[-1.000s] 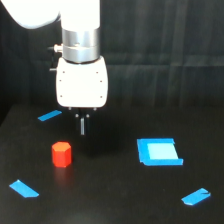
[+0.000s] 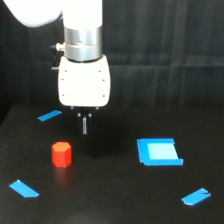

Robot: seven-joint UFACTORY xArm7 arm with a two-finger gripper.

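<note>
A red block [image 2: 62,154] stands on the dark table, left of centre in the camera view. My gripper [image 2: 85,124] hangs from the white arm above and slightly right of the block, apart from it in the picture. Its thin fingers look like one narrow dark strip, too small to show whether they are open or shut. No object can be made out at their tips.
To the right lies a pale square [image 2: 161,151] edged in blue tape. Blue tape strips mark the table at the back left [image 2: 49,115], front left [image 2: 24,188] and front right [image 2: 196,197]. The dark surface between block and square is bare.
The arm and gripper have shifted very slightly to the right. The red block and the taped square are where they were.
</note>
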